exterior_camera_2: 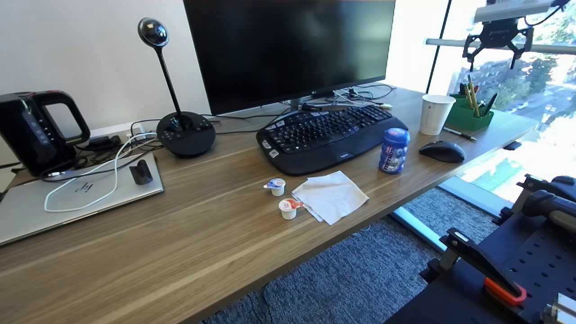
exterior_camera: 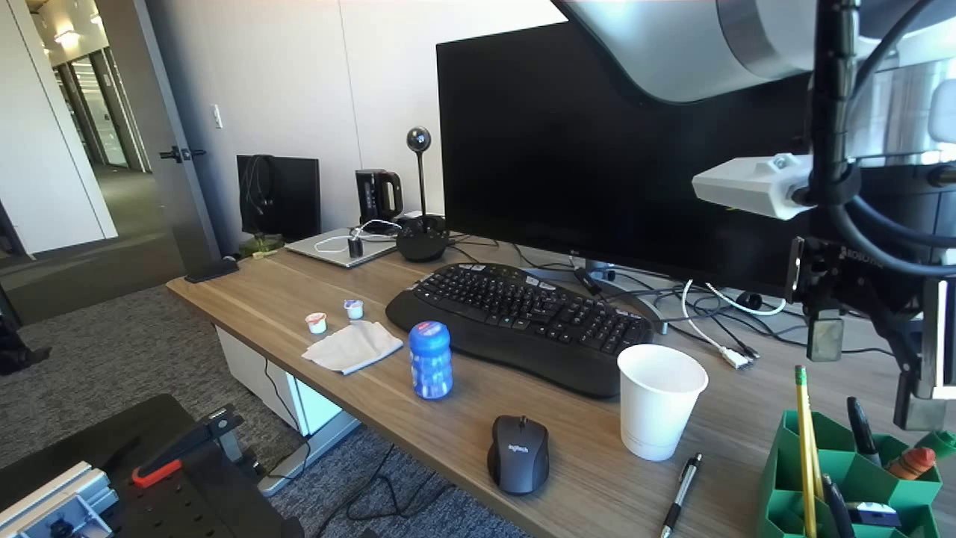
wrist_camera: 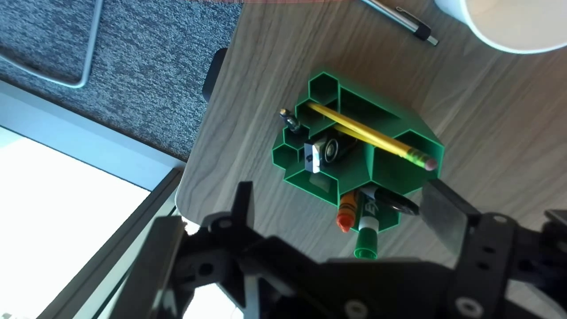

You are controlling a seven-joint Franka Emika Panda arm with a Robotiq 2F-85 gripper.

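Note:
My gripper (exterior_camera_2: 492, 64) hangs open above the green pen holder (exterior_camera_2: 465, 116), its fingers wide apart and empty. In the wrist view the holder (wrist_camera: 348, 159) lies beyond the fingers, with a yellow pencil (wrist_camera: 372, 135) leaning across it. An orange crayon (wrist_camera: 346, 212), a green marker (wrist_camera: 366, 239) and a black pen (wrist_camera: 396, 201) stick out on its near side. Exterior view 1 has the gripper (exterior_camera: 869, 376) at the right edge, above the pencil's (exterior_camera: 804, 448) height, with clear air between.
Left of the holder stand a white paper cup (exterior_camera: 659, 403) and a loose pen (exterior_camera: 681, 495). A mouse (exterior_camera: 519, 454), keyboard (exterior_camera: 529, 314), blue bottle (exterior_camera: 431, 360), cloth (exterior_camera: 352, 346) and two small cups lie farther along. The monitor (exterior_camera: 582, 161) rises behind. Two small creamer cups sit right beside the cloth.

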